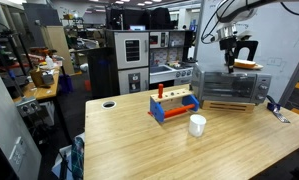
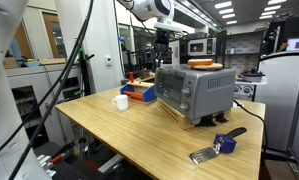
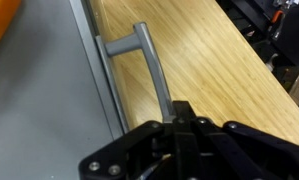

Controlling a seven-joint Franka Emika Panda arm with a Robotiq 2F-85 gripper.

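A silver toaster oven [image 1: 217, 87] stands at the back right of the wooden table, its door upright as far as shows. In the wrist view, the oven's grey door handle [image 3: 153, 62] runs down to my gripper, whose black fingers are shut. The handle passes beside the fingertips, and its lower end is hidden behind the gripper. Whether they touch, I cannot tell. From outside, my gripper [image 1: 230, 67] points down at the oven's upper front.
An orange item [image 1: 247, 65] lies on top of the oven. A white mug [image 2: 121, 102] and a blue rack [image 1: 174, 106] stand to the left of the oven. A blue object [image 2: 227, 143] and a metal spatula [image 2: 204, 155] lie beside it. The front of the table is clear.
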